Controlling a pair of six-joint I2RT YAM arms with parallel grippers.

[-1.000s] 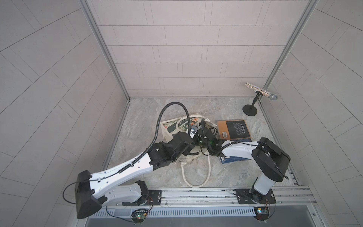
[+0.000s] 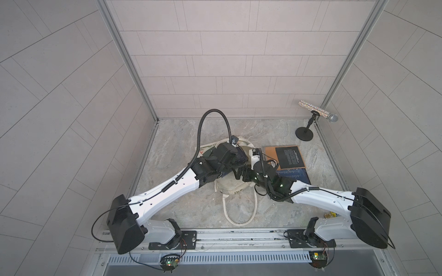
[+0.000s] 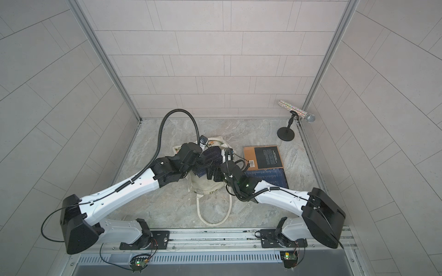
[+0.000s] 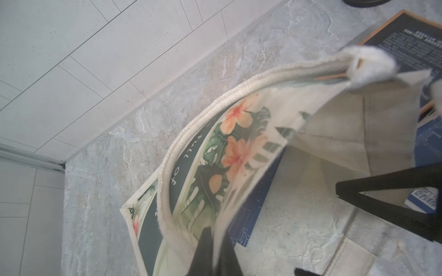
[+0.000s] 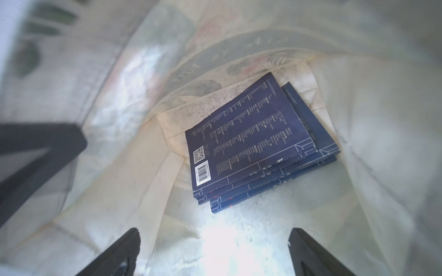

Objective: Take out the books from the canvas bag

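Observation:
The cream canvas bag lies in the middle of the table. In the left wrist view its flower-printed side bulges up from the table. My left gripper is shut on the edge of this cloth, which runs between its fingertips. Deep inside the bag, the right wrist view shows a stack of dark blue books, slightly fanned, the top one bearing a barcode. My right gripper stands open at the bag's mouth, its fingers apart and short of the books, nothing between them.
A brown-and-black book and blue books lie right of the bag. A microphone on a stand occupies the back right. A white handle loop spreads towards the front. Table left of the bag is clear.
My left gripper has moved towards the back, and the bag's far side has lifted with it. The right arm's elbow has swung outward and forward, with its gripper still over the bag.

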